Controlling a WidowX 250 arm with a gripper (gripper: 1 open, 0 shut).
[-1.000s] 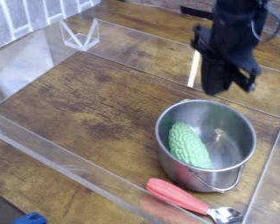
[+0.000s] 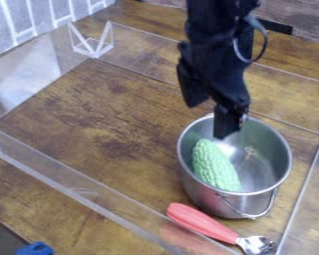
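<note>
My black gripper (image 2: 218,112) hangs over the back rim of a steel pot (image 2: 266,184), its fingertips pointing down; it is open, with nothing seen between its fingers. A pale green textured vegetable (image 2: 214,167) lies inside the pot, toward its left side. A pink-handled utensil (image 2: 202,224) with a metal head lies on the wooden surface in front of the pot, at the bottom right.
Clear plastic walls (image 2: 89,209) enclose the wooden work area. The left and middle of the floor (image 2: 103,120) are bare. A small blue object (image 2: 35,248) lies outside the walls at the bottom left.
The gripper has moved left and, most recently, down toward the pot. The pot, vegetable and utensil have not moved.
</note>
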